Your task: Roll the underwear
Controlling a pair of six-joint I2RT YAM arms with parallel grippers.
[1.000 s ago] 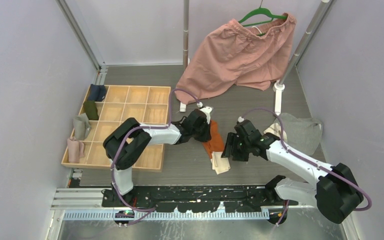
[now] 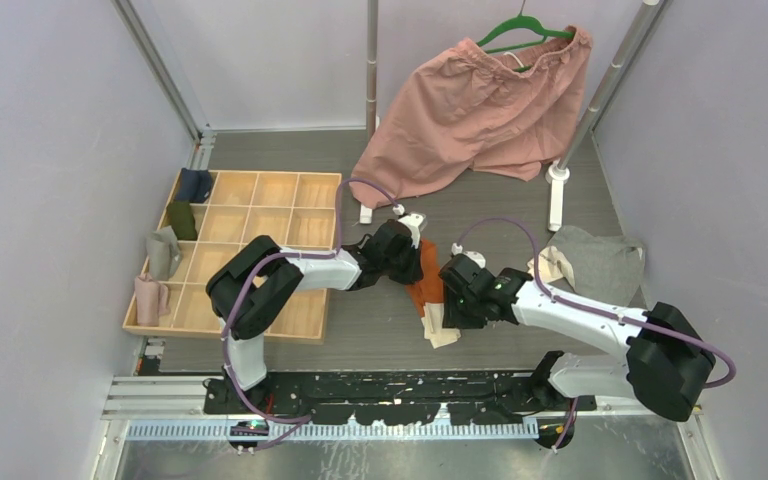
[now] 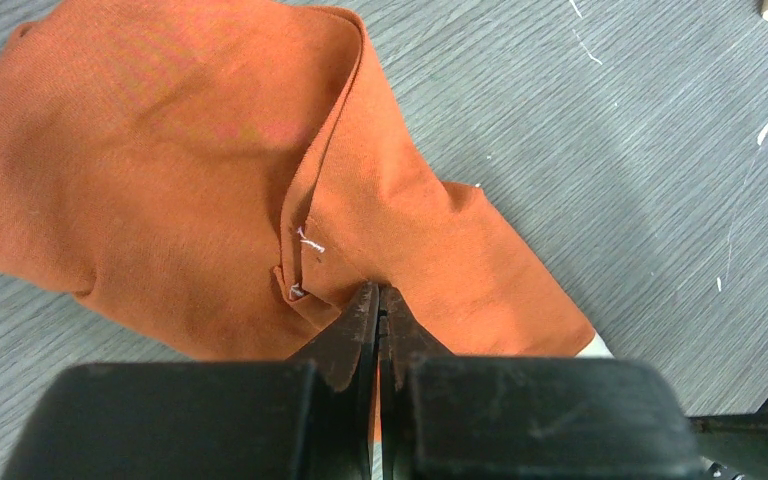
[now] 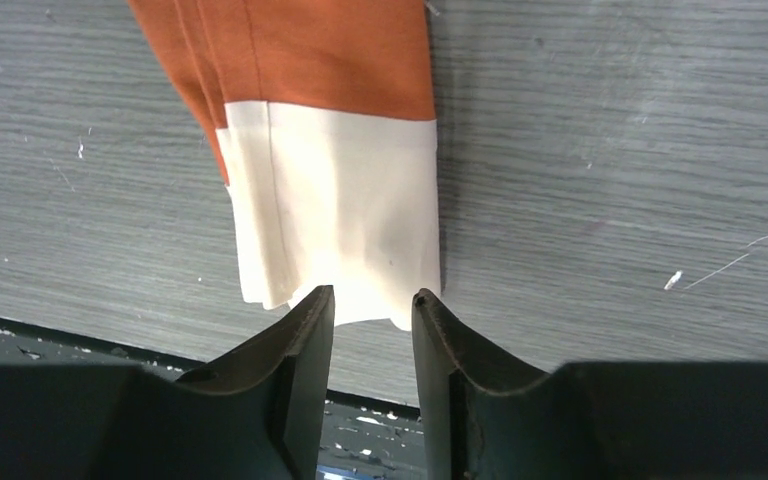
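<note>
Orange underwear (image 3: 180, 170) with a cream waistband (image 4: 350, 200) lies flat on the grey floor between my arms, folded lengthwise. My left gripper is shut, its fingertips pressed down on the orange fabric near a seam fold. My right gripper is part open above the waistband's bottom edge, nothing clearly between its fingers.
A wooden compartment box (image 2: 270, 190) with rolled cloths is at the left. Pink shorts (image 2: 470, 120) hang at the back between poles. A grey cloth (image 2: 600, 270) and a cream piece (image 2: 550, 262) lie at the right. The front edge is close below.
My right gripper has moved leftward over the underwear's waistband end. My left arm and the underwear look the same.
</note>
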